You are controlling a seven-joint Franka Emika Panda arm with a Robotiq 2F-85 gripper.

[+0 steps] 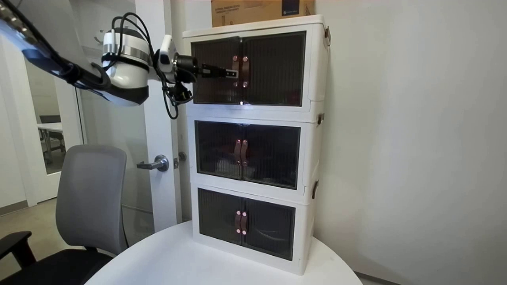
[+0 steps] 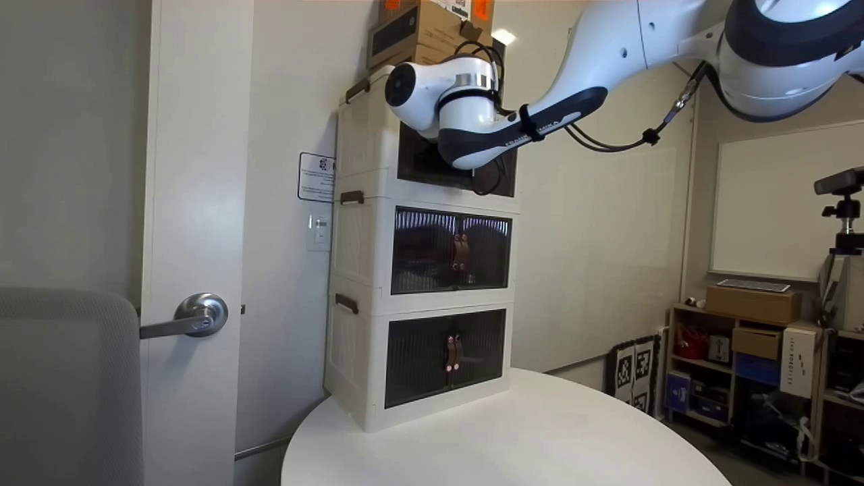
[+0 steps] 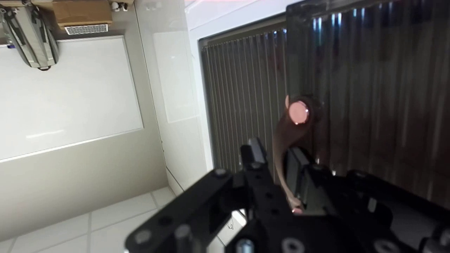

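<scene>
A white cabinet (image 1: 313, 76) of three stacked units has dark ribbed double doors with brown strap handles. At the top unit my gripper reaches the strap handle (image 3: 291, 130) of the left door (image 3: 379, 84). In the wrist view the strap runs between the two fingers, one of them in the loop behind it; a gap shows, so the fingers stand part open. The left door's edge stands slightly proud of the right door (image 3: 242, 84). In exterior view 2 the arm hides the gripper.
Cardboard boxes (image 1: 261, 10) lie on top of the cabinet. Doors of the middle (image 1: 271, 154) and bottom (image 1: 268, 228) units are shut. The round white table (image 1: 166, 256) is bare in front, and an office chair (image 1: 90, 194) stands to the left.
</scene>
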